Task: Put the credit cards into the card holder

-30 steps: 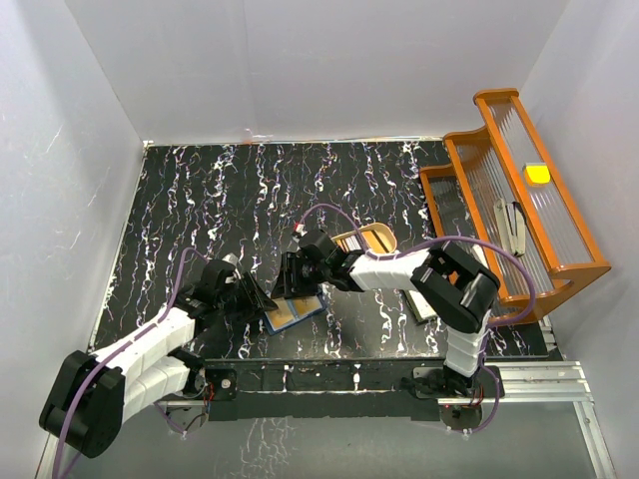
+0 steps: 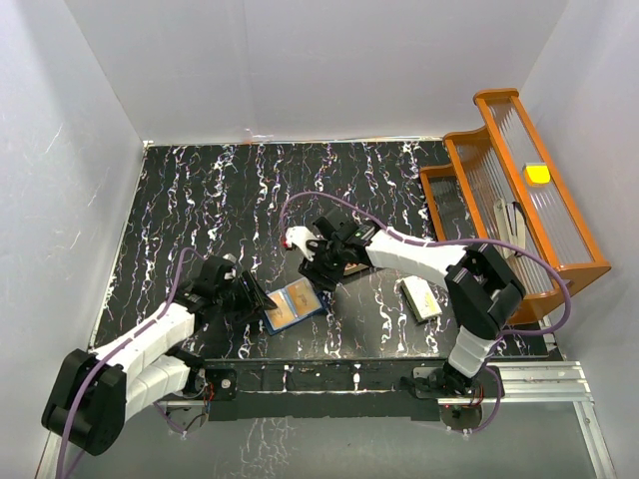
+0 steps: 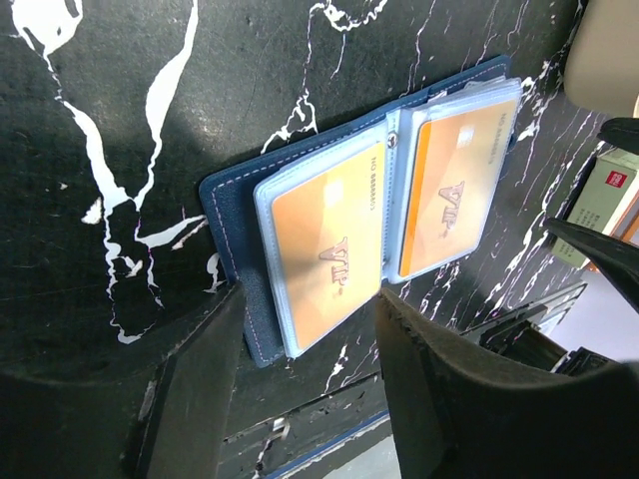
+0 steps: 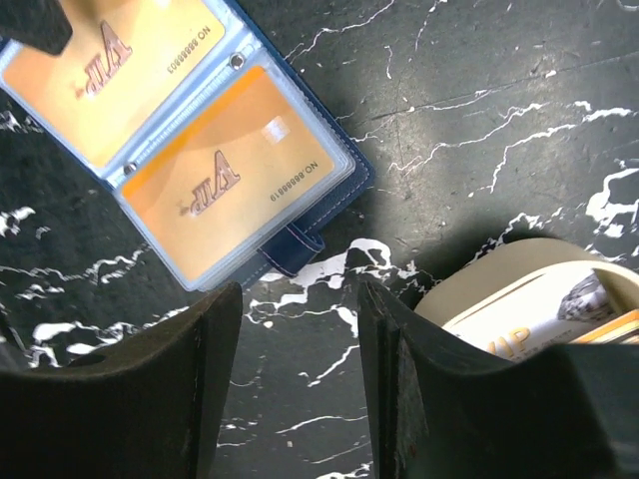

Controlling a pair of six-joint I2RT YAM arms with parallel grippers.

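An open dark blue card holder [image 2: 295, 305] lies on the black marbled table, with orange cards [image 3: 327, 239] in both of its clear-sleeved sides. My left gripper [image 2: 258, 291] is low at the holder's left end, fingers apart, with part of the holder seen between them. My right gripper [image 2: 318, 271] is above the holder's right end, open and empty; in the right wrist view the holder lies beyond its fingertips.
A beige tray of cards [image 4: 539, 299] sits partly hidden under my right arm. A pale box [image 2: 421, 297] lies farther right, beside a wooden shelf [image 2: 514, 200]. The back left table is clear.
My right gripper has moved right, away from over the holder's middle, uncovering more of it. My left gripper has barely moved.
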